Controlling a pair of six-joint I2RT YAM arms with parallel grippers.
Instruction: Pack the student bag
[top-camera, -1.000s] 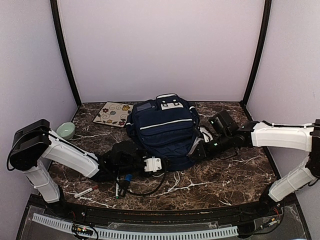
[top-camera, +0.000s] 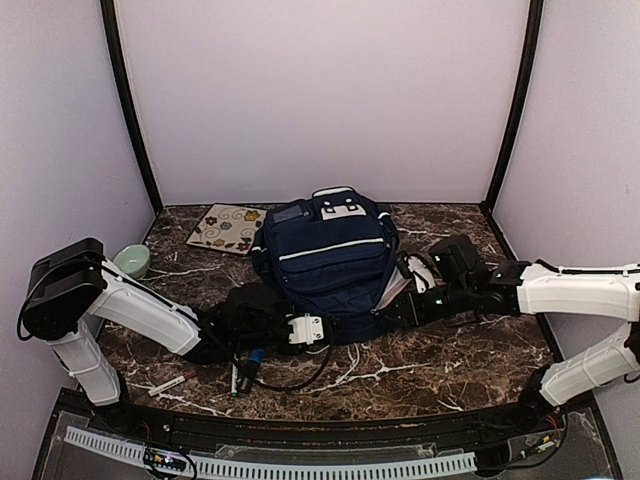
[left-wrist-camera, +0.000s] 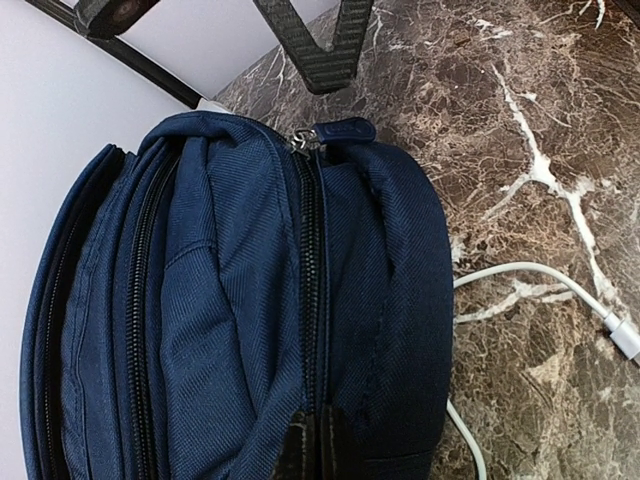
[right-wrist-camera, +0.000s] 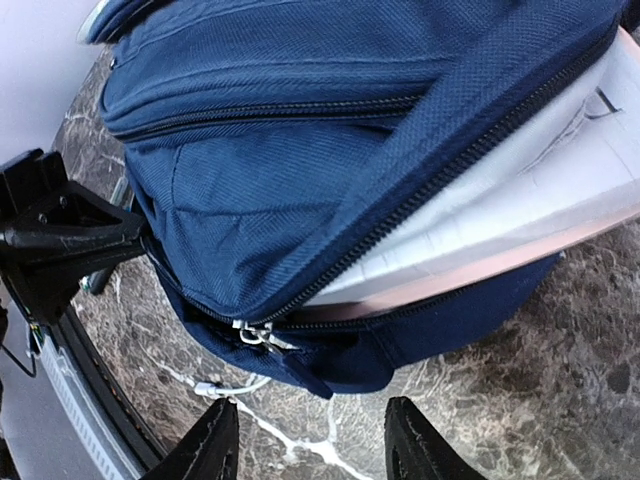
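The navy student bag (top-camera: 330, 260) lies on the marbled table, its side compartment unzipped. White sheets or a book with a pinkish edge (right-wrist-camera: 470, 270) show inside that opening. Near the zip's lower end hangs a zip pull (right-wrist-camera: 300, 365). My left gripper is shut on the bag's fabric by the zip, at the near side of the bag; its fingertips partly hide what they pinch. At the bag's near right corner, my right gripper has its fingers apart, with only table between them, just short of the zip pull.
A flowered board (top-camera: 227, 229) lies at the back left, beside a pale green bowl (top-camera: 132, 261). A blue and black item (top-camera: 251, 370) and a whitish marker (top-camera: 172, 384) lie at the front left. A white cable (left-wrist-camera: 540, 268) runs beside the bag. Front right is clear.
My right gripper has shifted slightly about the bag's near right corner, toward the front and a little to the right. The left arm and the bag look unmoved.
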